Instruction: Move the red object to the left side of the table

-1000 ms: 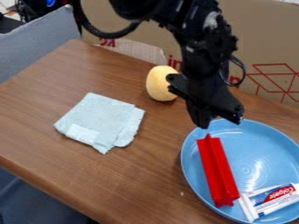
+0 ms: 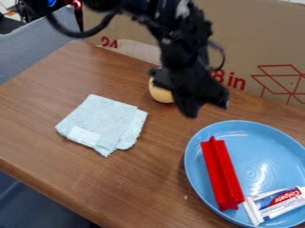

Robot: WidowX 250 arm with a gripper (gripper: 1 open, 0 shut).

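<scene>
A long red object (image 2: 222, 174) lies lengthwise in the left part of a round blue plate (image 2: 261, 142) at the right of the table. The black gripper (image 2: 191, 107) hangs over the table, up and to the left of the red object and apart from it. Motion blurs its fingers, so how far apart they stand is unclear. Nothing red is at the gripper. The left side of the wooden table (image 2: 48, 93) is bare apart from the cloth nearer the middle.
A toothpaste tube (image 2: 276, 205) rests in the plate beside the red object's near end. A folded pale cloth (image 2: 105, 123) lies left of centre. Behind the gripper sits a yellowish round object (image 2: 160, 92), partly hidden, with a cardboard box (image 2: 268, 62) along the back.
The arm has moved left and away from the plate, now covering more of the yellowish object. The red object, plate, cloth and toothpaste tube have stayed in place.
</scene>
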